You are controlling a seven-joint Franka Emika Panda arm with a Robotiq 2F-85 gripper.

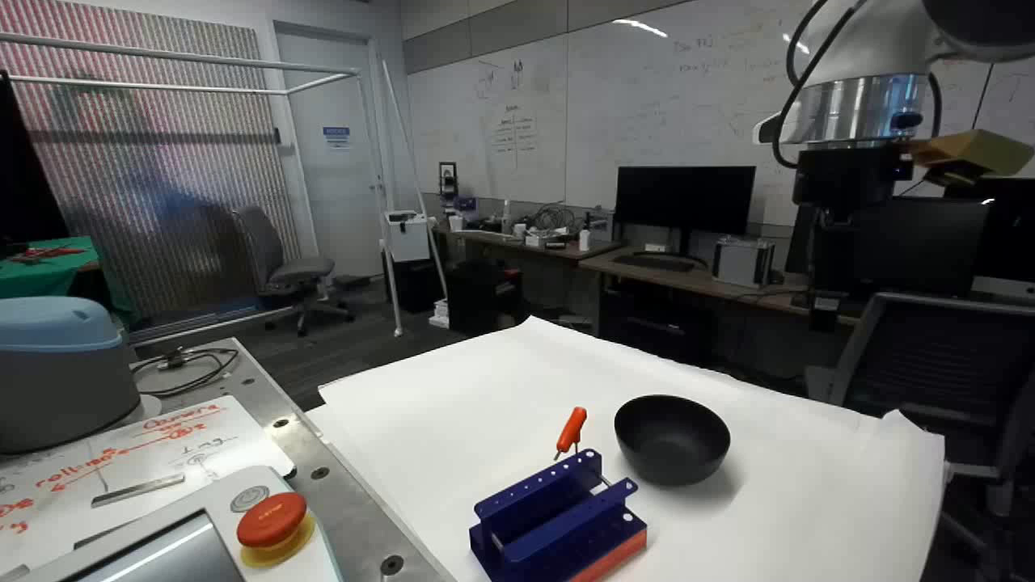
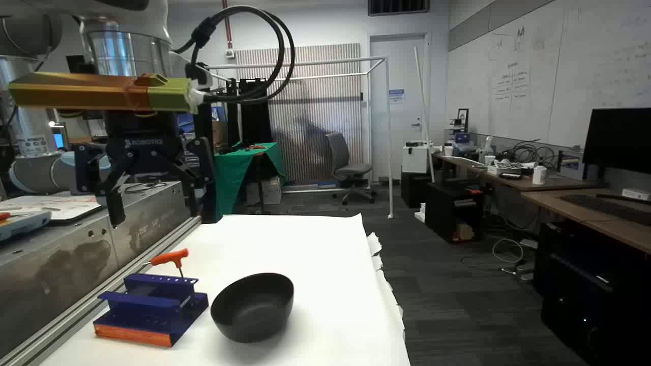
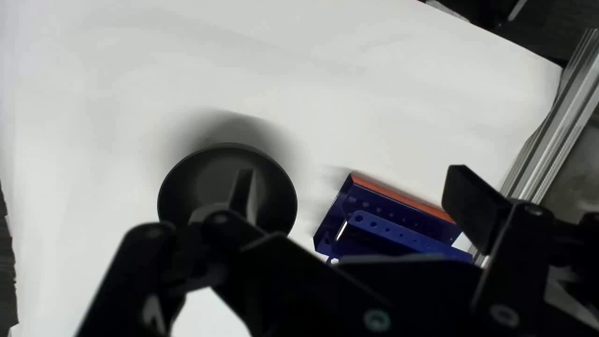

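Observation:
A black bowl (image 1: 671,441) rests upright on the white-covered table, and its inside looks empty in the wrist view. Beside it is a dark blue rack (image 2: 152,305) with an orange strip along its base. An orange-handled hex key (image 2: 169,258) stands at the rack, its shaft pointing down; the wrist view does not show it. My gripper (image 2: 155,213) hangs well above the table, its fingers wide apart and empty. Seen from the wrist, one finger (image 3: 242,191) overlaps the bowl and the other finger (image 3: 470,205) lies past the rack's end, both high above them.
White paper (image 3: 314,84) covers the table, with broad clear room around the bowl. A metal rail (image 2: 116,283) runs along one side. A control panel with a red stop button (image 1: 272,520) sits on the adjoining metal bench. Desks with monitors (image 1: 685,199) stand beyond the table.

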